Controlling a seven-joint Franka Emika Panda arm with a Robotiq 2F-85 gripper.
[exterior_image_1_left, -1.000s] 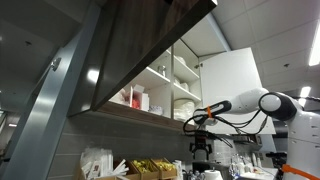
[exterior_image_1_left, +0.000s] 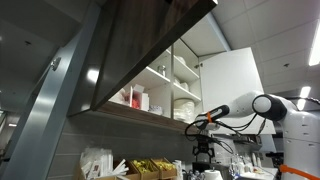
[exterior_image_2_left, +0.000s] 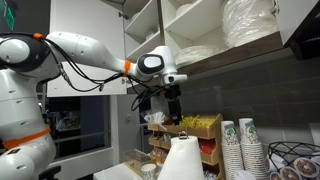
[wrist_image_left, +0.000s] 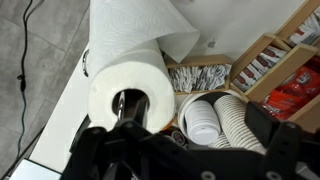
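Observation:
A white paper towel roll (wrist_image_left: 130, 88) stands upright, its dark core opening facing the wrist camera and a loose sheet trailing away at the top. In exterior view 2 the paper towel roll (exterior_image_2_left: 184, 158) is on the counter, below my gripper (exterior_image_2_left: 158, 98), with a gap between them. My gripper is open in the wrist view; one dark finger overlaps the roll's near end and the other lies over the cup area. I see nothing held. Exterior view 1 shows the gripper (exterior_image_1_left: 204, 152) pointing down, small and dark.
Stacked paper cups (exterior_image_2_left: 233, 150) stand right of the roll. A wooden organizer (exterior_image_2_left: 200, 126) with packets is behind it. Open cabinet shelves (exterior_image_1_left: 158, 80) hang above, with a white cabinet door (exterior_image_1_left: 230, 82) beside the arm. Red packets (wrist_image_left: 290, 98) sit in a wooden box.
My gripper has shifted slightly down and to the right in exterior view 1. The cabinet and counter items look unchanged.

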